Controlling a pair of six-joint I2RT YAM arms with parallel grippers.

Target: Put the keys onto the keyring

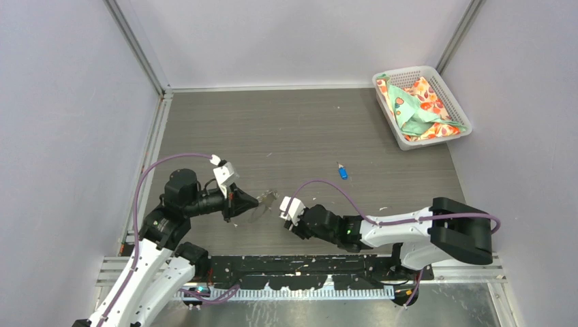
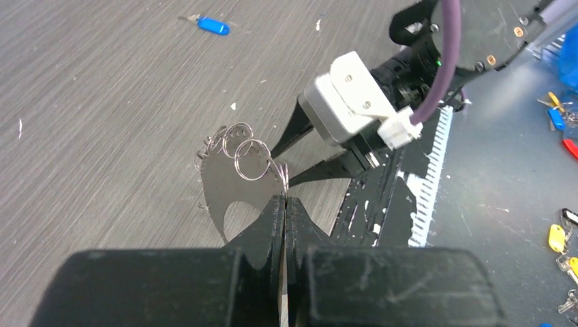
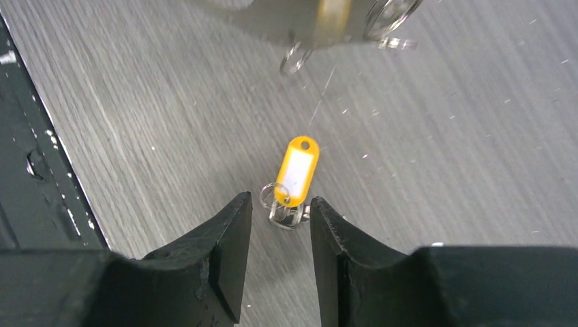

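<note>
The keyring, a thin metal plate carrying several wire rings, hangs in the air at the tips of my left gripper, which is shut on it by a thin part. Beyond it in the left wrist view, my right gripper's fingers stand apart, close to the plate. In the right wrist view a yellow key tag with a small wire ring lies on the table, just past the open right gripper; nothing shows gripped there. A blue-tagged key lies on the table right of centre.
Blurred in the right wrist view's top edge is the metal plate, near above the tag. A white basket with cloth stands at the back right. More tagged keys lie off to the front side. The back left of the table is clear.
</note>
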